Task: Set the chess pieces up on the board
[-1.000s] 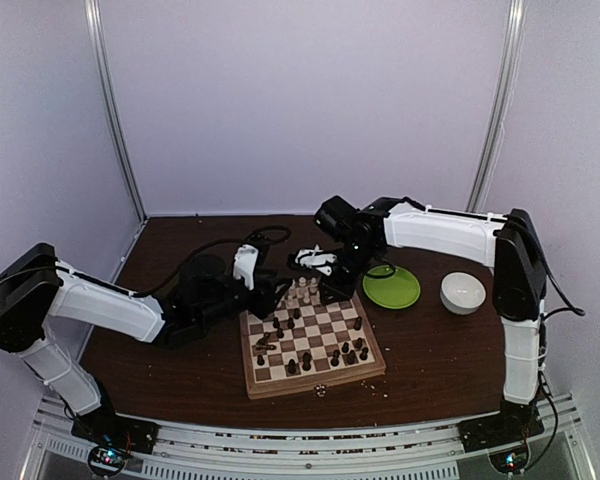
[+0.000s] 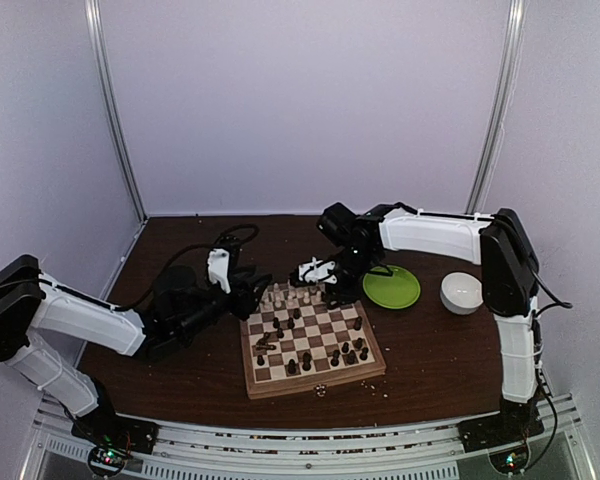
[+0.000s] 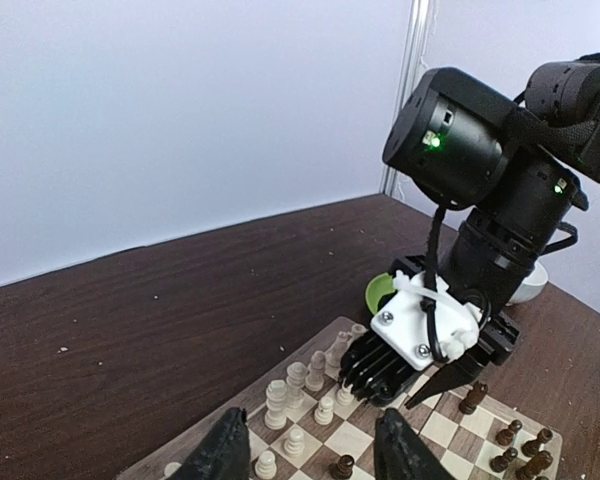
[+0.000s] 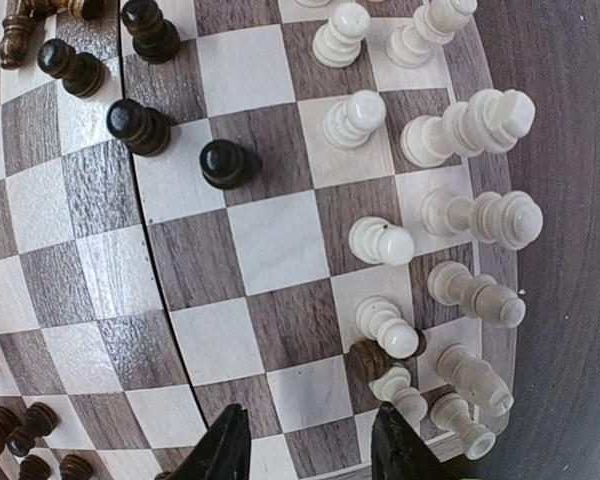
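The wooden chessboard (image 2: 313, 382) lies open on the table. In the right wrist view, tall white pieces (image 4: 485, 220) stand along one edge, with white pawns (image 4: 383, 242) in front of them. A dark piece (image 4: 366, 360) sits among those pawns, partly hidden. Several dark pawns (image 4: 229, 164) are scattered on the squares, and a brown piece (image 4: 18, 35) appears to lie on its side. My right gripper is open above the white pieces' side, nothing between its fingers. Open and empty too, my left gripper hangs by the board's far left corner.
A green plate (image 2: 392, 288) is just right of the board, close to my right arm. Farther right stands a white bowl (image 2: 461, 293). More dark pieces (image 2: 306, 361) crowd the near half of the board. Bare table lies behind it.
My left arm has drawn back to the left, off the far squares. The right arm has shifted slightly at the far side of the board. The visible pieces look unmoved.
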